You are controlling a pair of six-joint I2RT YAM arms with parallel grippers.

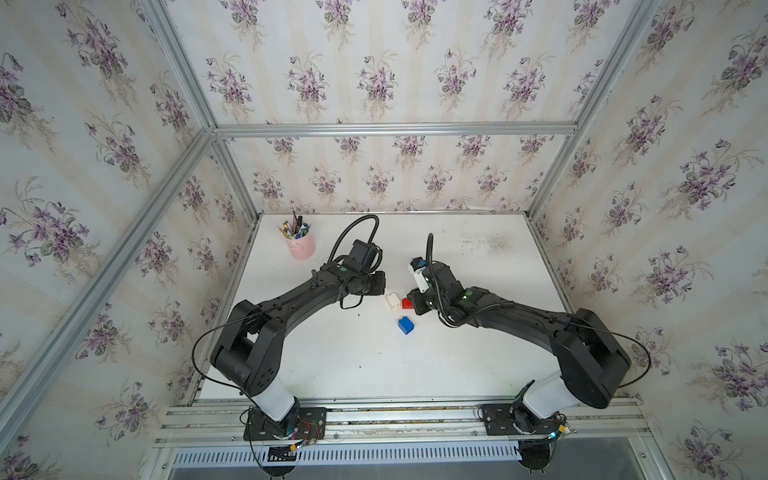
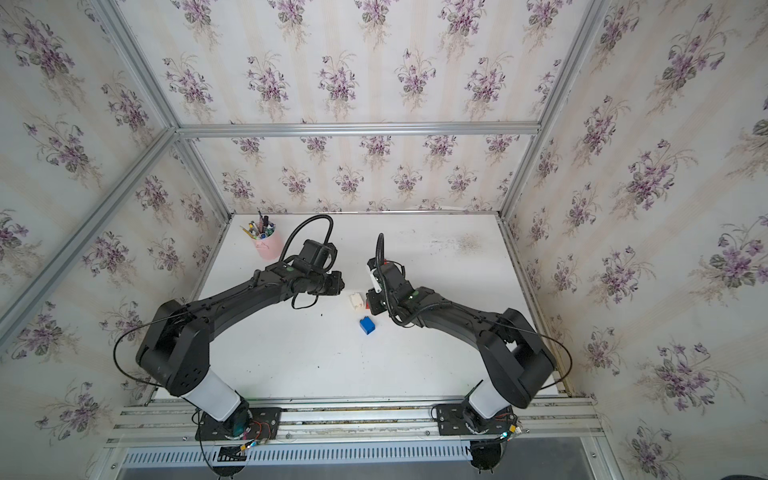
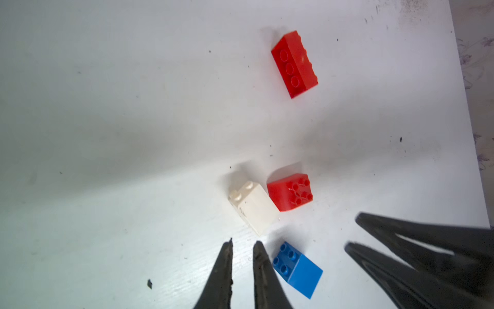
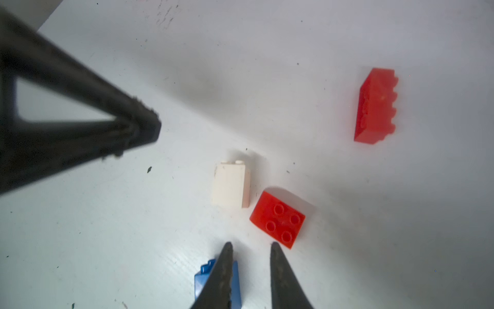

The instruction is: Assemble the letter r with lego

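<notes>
A white brick lies on its side, close beside a small red brick; the right wrist view shows a narrow gap between them. The blue brick is separate, nearer the front. Farther back lies a longer red brick on its side. My left gripper hangs above the table to the left of the bricks, shut; its fingertips meet in the right wrist view. Over the small red brick's right side in the top views, my right gripper is part open, with nothing between its fingers.
At the back left stands a pink cup of pens. The two grippers face each other with only a modest gap between. The white table is bare in front and at both sides.
</notes>
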